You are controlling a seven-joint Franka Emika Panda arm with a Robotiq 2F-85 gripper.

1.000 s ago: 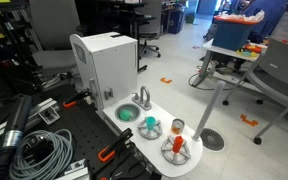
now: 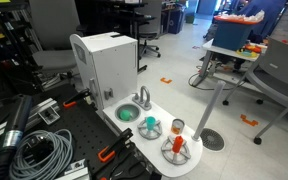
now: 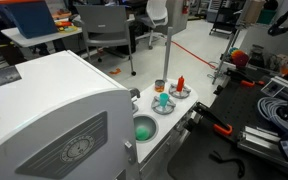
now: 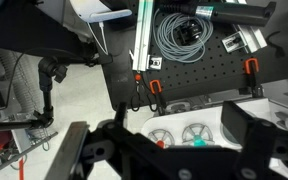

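A white toy kitchen counter [image 2: 164,168] holds a sink [image 2: 141,100] with a green item [image 2: 125,114] in it and two burners. One burner carries a teal cup [image 2: 151,122]; on the other stands a small red item [image 2: 177,144]. Behind them is a metallic orange-brown cup [image 2: 178,127]. In the wrist view my gripper is open, its dark fingers [image 4: 106,150] spread wide at the lower edge. Between and beyond them appear the red item [image 4: 162,144] and the teal cup [image 4: 198,142], apart from the fingers. The exterior views do not clearly show the gripper.
A white cabinet [image 2: 108,65] rises at one end of the counter, and a faucet [image 2: 137,83] stands by the sink. Beside the counter, a dark perforated table [image 4: 189,82] bears a coiled cable [image 4: 182,38] and orange-handled clamps [image 4: 251,75]. Open floor lies beyond.
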